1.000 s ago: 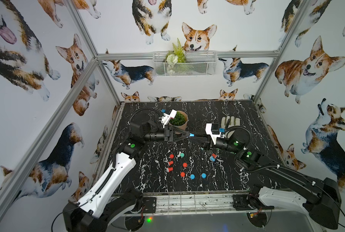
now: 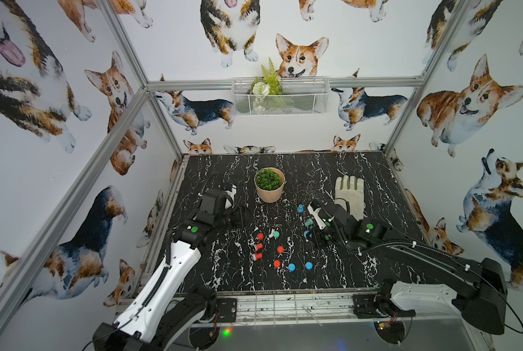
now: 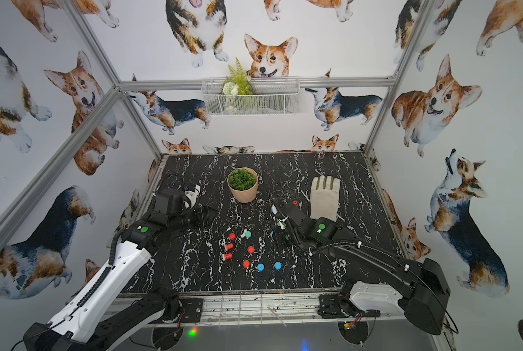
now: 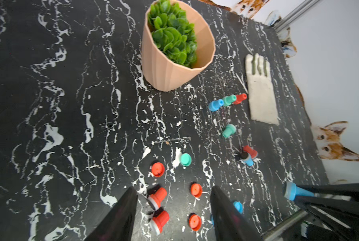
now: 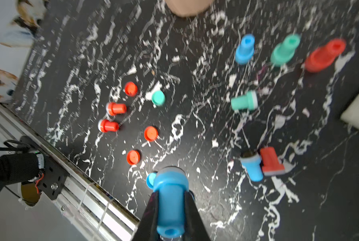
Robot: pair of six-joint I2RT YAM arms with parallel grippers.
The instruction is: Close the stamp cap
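Observation:
My right gripper is shut on a blue stamp; in the left wrist view this stamp [image 4: 294,190] shows a pale end pointing away from the fingers. Whether a cap sits on that end I cannot tell. My left gripper stands open and empty above the table, left of the loose pieces. Among those are red caps [image 4: 157,169], a green cap [image 4: 185,159] and a blue cap [image 5: 150,180]. Two red stamps [image 5: 116,108] lie on their sides beside the caps.
Upright blue [image 5: 244,49], green [image 5: 283,52] and red [image 5: 324,56] stamps stand in a row. Nearer lie a green stamp [image 5: 244,100], a blue stamp [image 5: 252,166] and a red stamp [image 5: 271,160]. A plant pot [image 2: 269,186] and a glove [image 2: 349,196] occupy the back.
The grippers met near the pot with something blue between them; now they are apart. The left has drawn back leftward, and the right has come down toward the front with the blue stamp.

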